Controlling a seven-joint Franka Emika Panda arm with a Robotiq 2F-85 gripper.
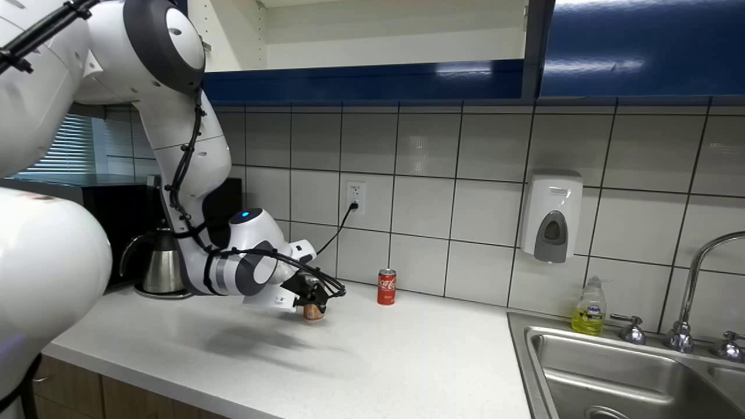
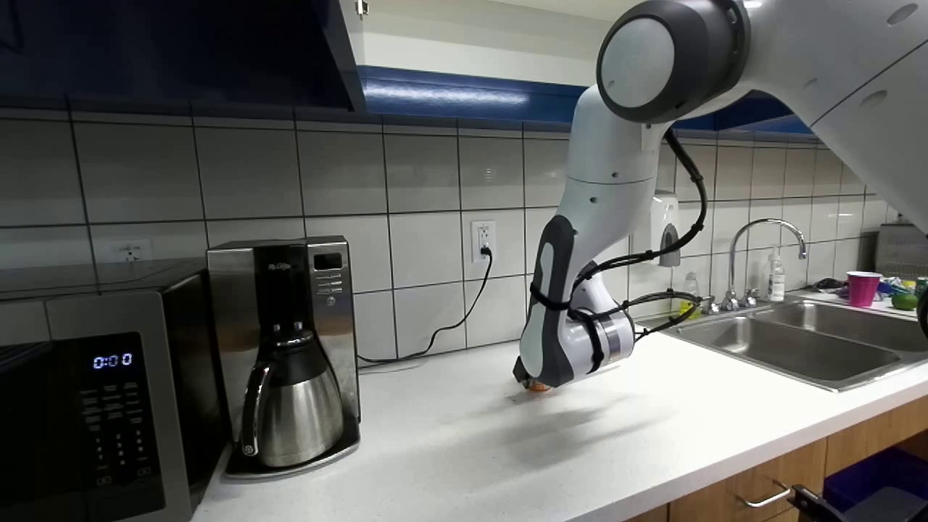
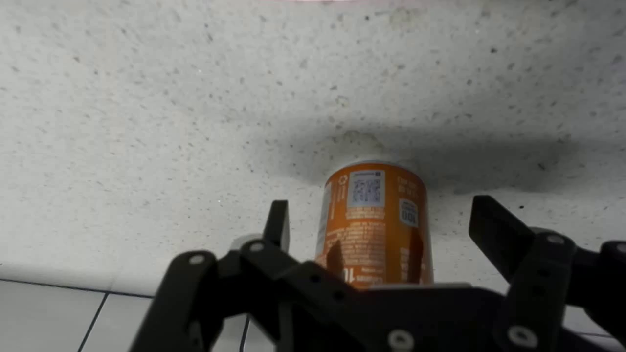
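An orange can stands on the pale speckled counter. My gripper is open, with one finger to the left of the can and the other to its right. Gaps show on both sides, wider on the right, so neither finger touches it in the wrist view. The gripper body hides one end of the can there. In exterior view 1 only the can's lower part shows beneath the gripper, and exterior view 2 gives just a sliver of orange.
A red Coke can stands near the tiled wall, right of the gripper. Further right are a soap bottle and a sink. The coffee maker and microwave occupy the other end. Counter between is clear.
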